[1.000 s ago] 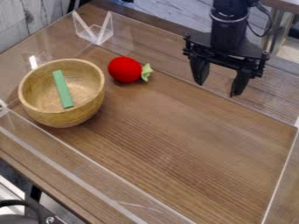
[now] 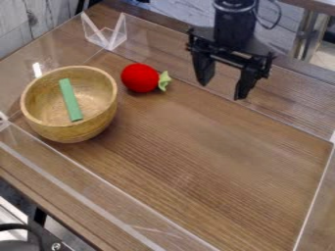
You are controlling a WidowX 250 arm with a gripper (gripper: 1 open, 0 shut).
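Observation:
The black robot arm hangs at the top right, its gripper point(image 2: 232, 74) low over the wooden table, fingers spread apart with nothing visible between them. To its left, a red tomato-like object point(image 2: 139, 76) with a green top lies on the table. At the left, a wooden bowl point(image 2: 94, 116) holds a green elongated object point(image 2: 69, 98).
A clear plastic container point(image 2: 108, 29) stands at the top left. The table's middle and right point(image 2: 210, 167) are bare. A dark object point(image 2: 26, 238) is partly in view at the bottom left corner.
The gripper and arm have shifted slightly left and up from their position a second ago. The red object, bowl and green object have not moved.

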